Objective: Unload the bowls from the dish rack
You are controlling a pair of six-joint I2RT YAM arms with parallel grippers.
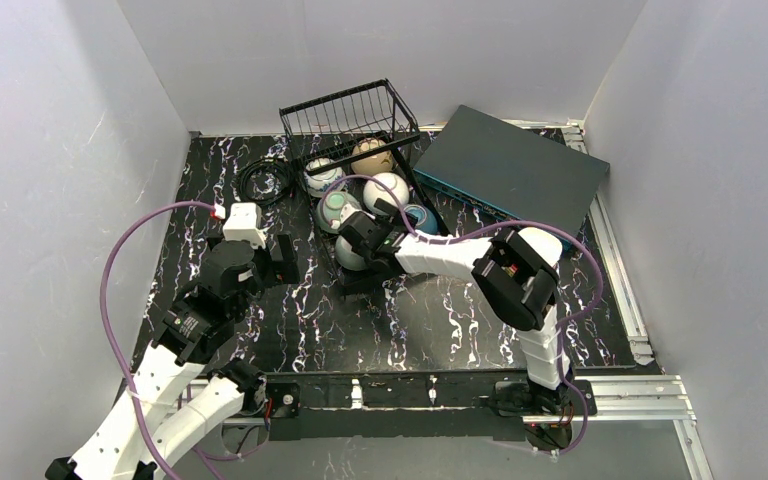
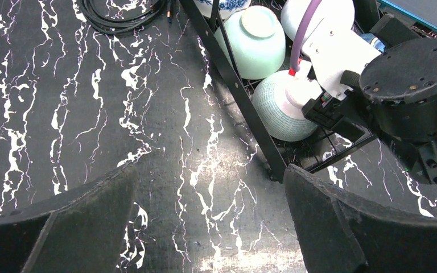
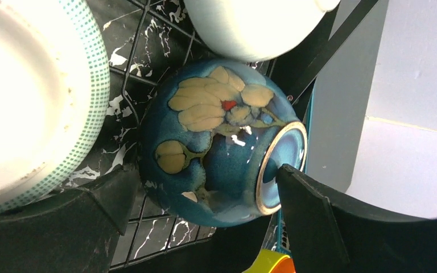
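The black dish rack [image 1: 408, 172] holds several bowls. My right gripper is open over a blue flowered bowl [image 3: 227, 142] tipped on its side; one finger [image 3: 105, 196] shows beside it, the other overlaps its foot ring. Whether they touch it I cannot tell. Other bowls in the rack are a dotted bowl [image 2: 281, 108] at the front, a green bowl [image 2: 253, 48], a white bowl [image 1: 384, 188], a blue-patterned bowl [image 1: 323, 177] and a cream bowl [image 1: 371, 156]. Left of the rack, my left gripper stands open above bare table, holding nothing.
A large dark box [image 1: 510, 160] lies right of the rack. Beside the rack's left side is a coiled black cable [image 1: 265, 181]. A pale round item [image 1: 542, 243] shows partly behind the right arm. Open black marbled table [image 1: 360, 335] lies in front of the rack.
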